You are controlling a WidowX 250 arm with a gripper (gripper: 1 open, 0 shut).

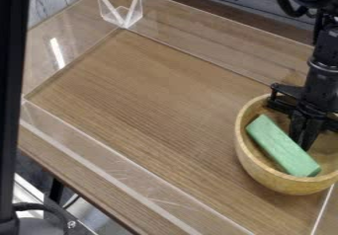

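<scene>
A tan wooden bowl (258, 168) sits at the right edge of the table, with a mint-green block (280, 143) lying slanted inside it. My black gripper (303, 136) reaches down from the upper right into the back of the bowl, behind the green block. Its fingertips are partly hidden in shadow; it looks shut, and I see nothing clearly held between them.
The wooden table (145, 101) is bare across the middle and left, edged by clear plastic sides. A small clear plastic piece (121, 15) stands at the back left corner.
</scene>
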